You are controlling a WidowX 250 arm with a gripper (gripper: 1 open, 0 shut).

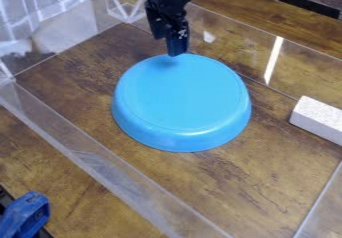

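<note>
A large blue upturned round bowl or lid [181, 100] lies in the middle of the wooden floor of a clear-walled bin. The black gripper [173, 37] hangs from the top centre, its tip just behind the blue object's far rim. Its fingers are dark and small, so whether they touch the rim is unclear; nothing shows held.
A white block [317, 118] lies at the right. A blue object [23, 216] sits outside at the lower left. Clear walls [80, 142] border the floor, and crumpled white material [54, 12] is at the upper left. Bare wood surrounds the blue round object.
</note>
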